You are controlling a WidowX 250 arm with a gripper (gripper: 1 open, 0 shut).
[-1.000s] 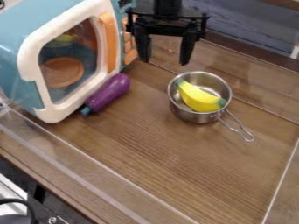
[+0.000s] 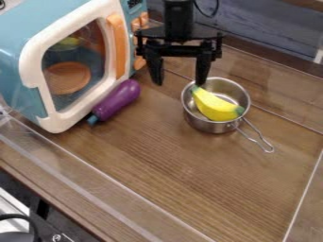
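The black gripper point(image 2: 179, 76) hangs at the top centre, open, with nothing between its fingers, above and behind a steel pot point(image 2: 199, 117). A yellow banana point(image 2: 218, 108) lies inside the pot, whose wire handle points to the lower right. A purple eggplant point(image 2: 116, 100) lies on the wooden table point(image 2: 177, 180) to the left of the pot, beside a white and light-blue toy oven point(image 2: 25, 47). An orange object shows behind the oven's window.
The oven fills the upper left. A wall stands at the back. The front and right of the table are clear. Cables show at the lower left, off the table's edge.
The gripper has moved lower and slightly toward the viewer since a second ago. The pot, banana and eggplant have not moved.
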